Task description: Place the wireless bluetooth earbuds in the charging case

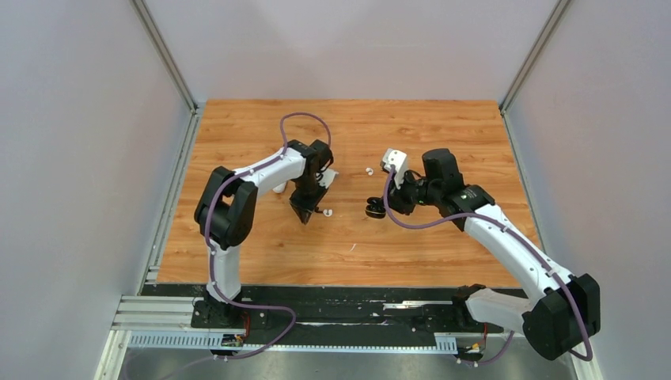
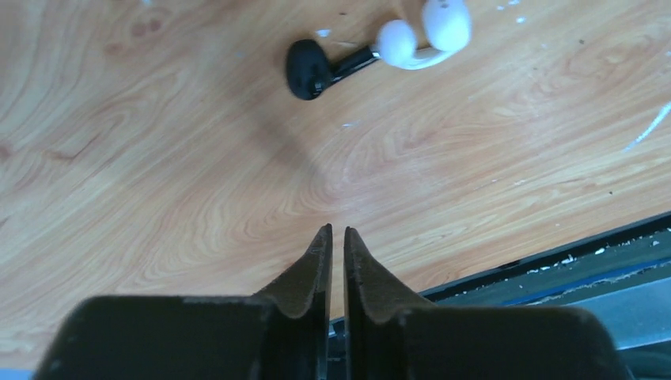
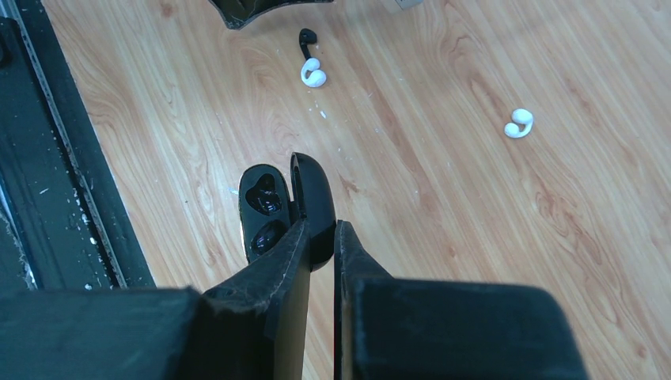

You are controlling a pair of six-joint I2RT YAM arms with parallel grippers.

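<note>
The black charging case point(image 1: 375, 211) stands with its lid raised, and my right gripper is shut on the lid point(image 3: 315, 202). Two dark wells show in its base point(image 3: 265, 207); whether either is filled is hard to tell. A black earbud point(image 2: 307, 70) lies on the table, its stem tip touching a curved white piece point(image 2: 415, 47). My left gripper is slightly open, a narrow empty gap between its fingers, and stands apart from that earbud. From above, this gripper point(image 1: 304, 218) is just left of the earbud point(image 1: 319, 210).
A second curved white piece point(image 3: 519, 124) lies farther back on the wooden table point(image 1: 261, 261). Another white object point(image 1: 280, 188) is partly hidden by the left arm. The table's front and far right are clear.
</note>
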